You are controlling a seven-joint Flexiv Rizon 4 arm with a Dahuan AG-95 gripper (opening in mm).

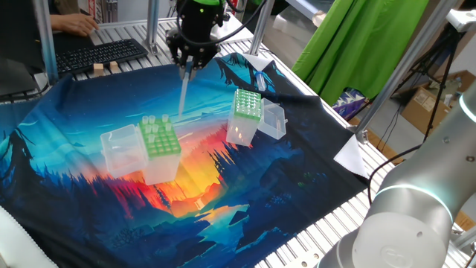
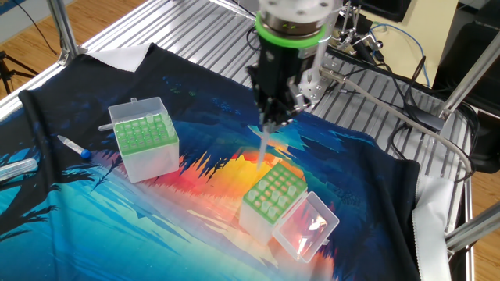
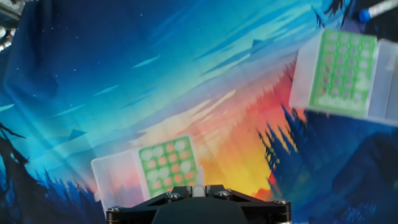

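A slender pale pipette tip (image 2: 264, 148) points downward from my gripper (image 2: 268, 125), which is shut on its upper end. In exterior view 1 the gripper (image 1: 187, 68) stands above the cloth, behind a tip box (image 1: 161, 160) with a green rack and only a few tips standing in it. The tip's lower end hangs clear of that box, which has its lid (image 2: 308, 226) folded open. A second, fuller green-topped tip box (image 1: 245, 112) is farther right, also with its lid open. Low in the wrist view, the fingers close round the tip (image 3: 199, 178) beside the sparser rack (image 3: 169, 163).
A blue-capped pen (image 2: 74, 147) and a clear tube-like item (image 2: 17, 169) rest near the fuller box. The printed cloth (image 1: 97, 216) has folds and bare room around both boxes. A person's hand (image 1: 74, 24) is by the keyboard (image 1: 104, 53) at the back.
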